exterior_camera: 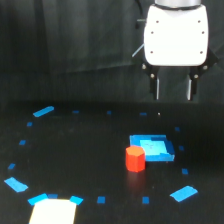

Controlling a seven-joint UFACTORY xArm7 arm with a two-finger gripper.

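Observation:
A white robot gripper [172, 86] hangs in the upper right, its two thin fingers apart with nothing between them, well above the dark table. A red hexagonal block [135, 158] sits on the table in front of a small blue tray [163, 140], at its lower left. A lighter cyan patch lies inside the tray.
A pale cream square object [53, 213] is at the front left edge of the view. Blue tape strips and small blue squares mark the dark table [85, 150]. The back of the table is clear.

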